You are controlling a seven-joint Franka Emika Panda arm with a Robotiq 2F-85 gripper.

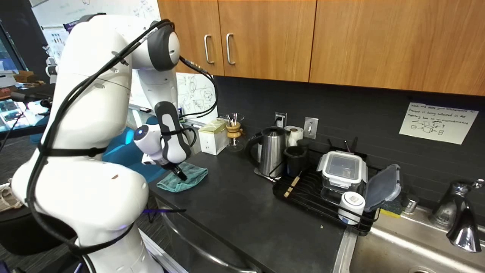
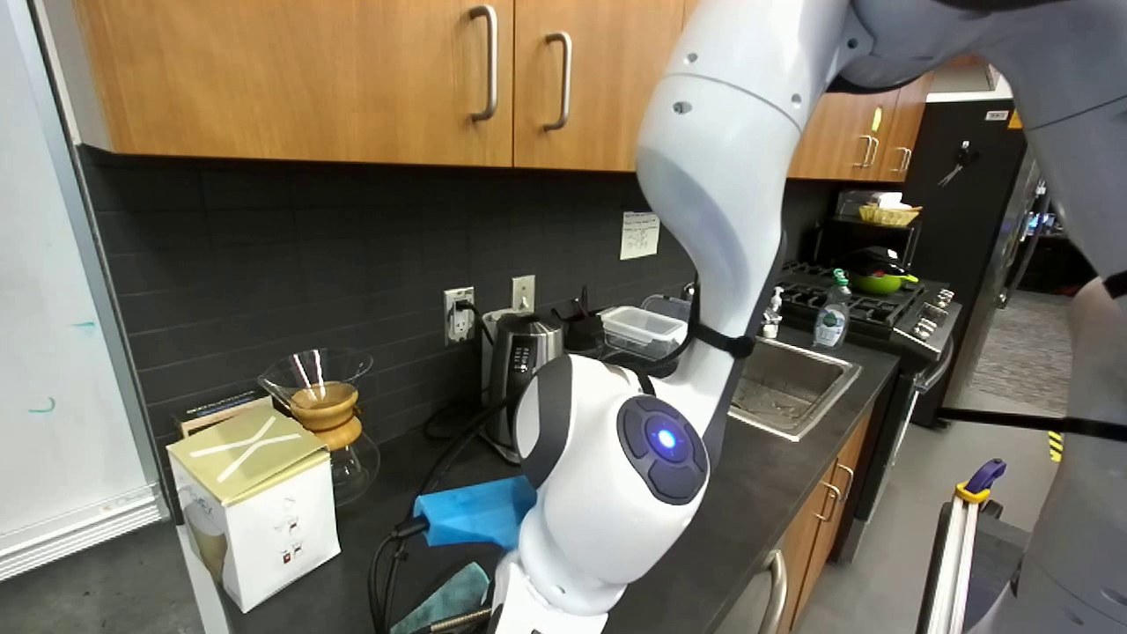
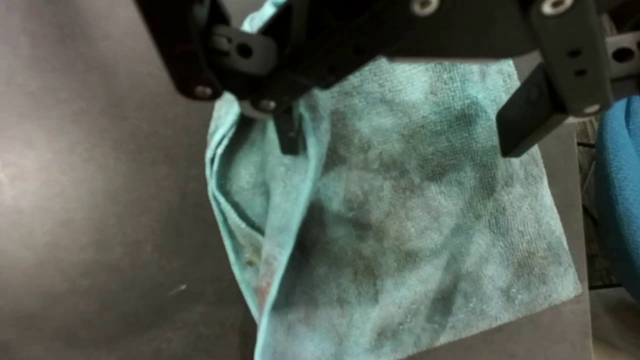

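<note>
A teal towel lies on the dark counter near its end, mostly flat, with a raised fold along its left side in the wrist view. Over it my gripper stands open, its fingers wide apart. One fingertip reaches into the opening of the fold; the other fingertip is above the flat part near the right edge. The towel is not clamped between them. In exterior view 1 the gripper points down at the towel. The arm hides most of the towel in exterior view 2.
A white box, a glass coffee maker and a steel kettle stand along the wall. Farther right are a dish rack and the sink. The counter's middle is bare. A blue chair is beyond the counter edge.
</note>
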